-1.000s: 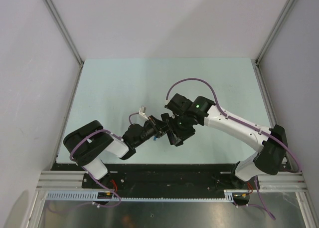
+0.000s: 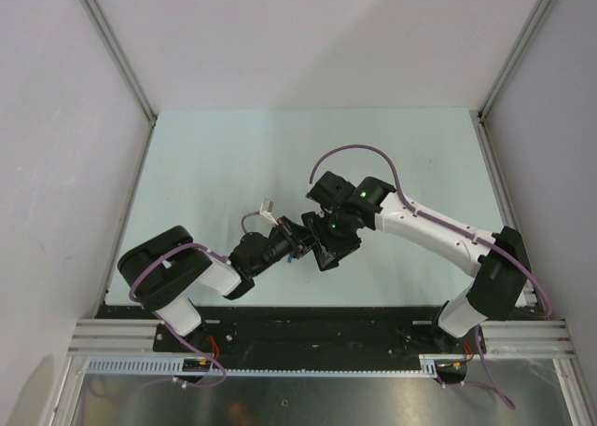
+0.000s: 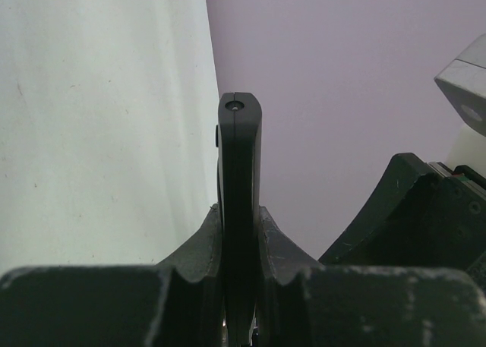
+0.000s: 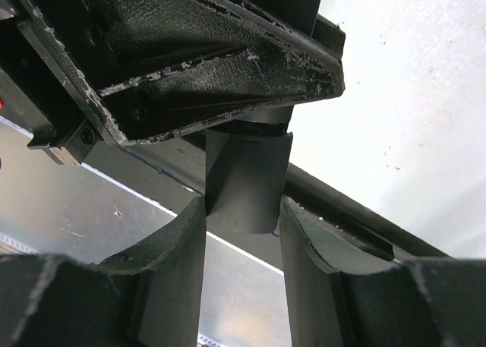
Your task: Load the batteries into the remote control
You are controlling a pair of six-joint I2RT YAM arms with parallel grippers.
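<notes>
In the left wrist view the black remote (image 3: pixel 238 157) stands upright in my left gripper, which is shut on it, its narrow edge toward the camera. In the right wrist view a smooth black part of the remote (image 4: pixel 244 180), apparently its battery cover, lies at the fingertips of my right gripper, beneath the other gripper's black body. Whether the right fingers grip it is hard to tell. In the top view both grippers meet above the front middle of the table. No batteries can be made out clearly.
The pale table (image 2: pixel 215 156) is clear at the back and sides. Its front edge with a dark strip lies just below the grippers. Grey walls stand around it.
The left arm looks still.
</notes>
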